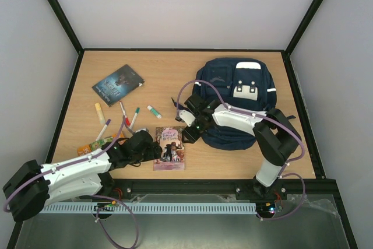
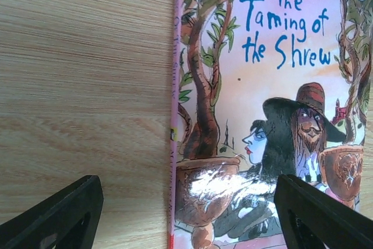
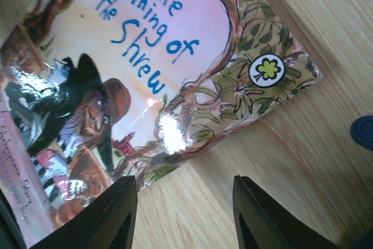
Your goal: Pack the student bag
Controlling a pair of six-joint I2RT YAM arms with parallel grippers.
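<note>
A pink illustrated book titled The Taming of the Shrew (image 1: 169,148) lies flat at the front middle of the table. In the left wrist view my left gripper has its fingers well apart, one over bare wood left of the spine and the other over the cover (image 2: 274,86). My right gripper also has its fingers parted, near the book's edge (image 3: 157,80), with nothing gripped. The dark blue student bag (image 1: 224,135) lies at the right, partly covered by my right arm.
A dark book (image 1: 118,84) lies at the back left. Markers, a glue stick (image 1: 154,112) and a yellow tube (image 1: 99,113) are scattered at left, near an orange patterned item (image 1: 84,150). Bare table lies between the dark book and the bag.
</note>
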